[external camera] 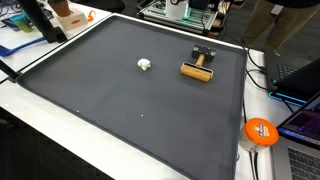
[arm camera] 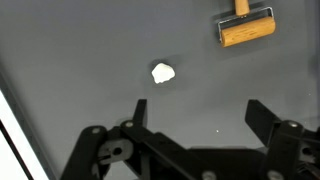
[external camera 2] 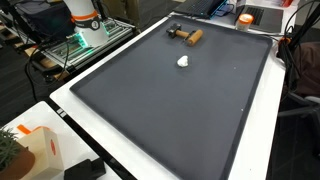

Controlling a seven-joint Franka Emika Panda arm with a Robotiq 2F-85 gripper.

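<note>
In the wrist view my gripper stands open, its two dark fingers wide apart with only bare grey surface between them. A small white lump [arm camera: 163,73] lies on the dark mat, beyond the fingertips and a little left of the middle. Farther off at the upper right is a wooden roller [arm camera: 248,32] with a tan handle. Exterior view 1 shows the white lump [external camera: 144,64] left of the roller [external camera: 197,71], clearly apart from it. Exterior view 2 also has the lump [external camera 2: 183,61] and the roller [external camera 2: 187,36]; the gripper is outside both exterior views.
The dark mat [external camera: 130,110] is otherwise clear over a wide area. An orange-lidded jar [external camera: 261,133] and a laptop [external camera: 298,150] stand beyond its right side in exterior view 1. A potted plant [external camera 2: 14,154] is at the lower left of exterior view 2.
</note>
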